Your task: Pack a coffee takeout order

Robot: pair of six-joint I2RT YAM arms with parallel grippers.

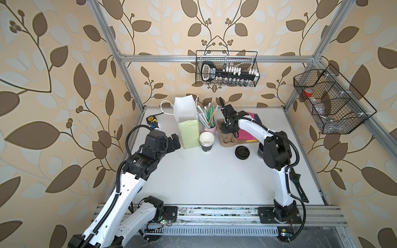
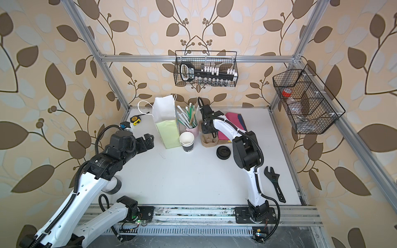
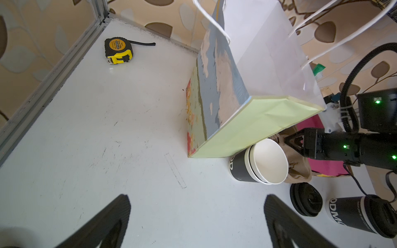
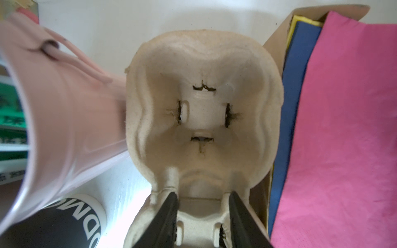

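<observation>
The brown pulp cup carrier lies empty on the table beneath my right gripper. Its fingers stand apart over the carrier's narrow middle, one on each side; whether they touch it I cannot tell. Out at the left, my left gripper is open and empty above bare table. A paper bag with white handles stands open at the back. Nested paper cups stand in front of it. Black lids lie near the carrier, and a lidded cup is partly hidden by the right arm from above.
A pink bucket of straws and stirrers stands close against the carrier's left. Pink and blue napkins in a box flank its other side. A wrench lies far right, a tape measure back left. The front middle is clear.
</observation>
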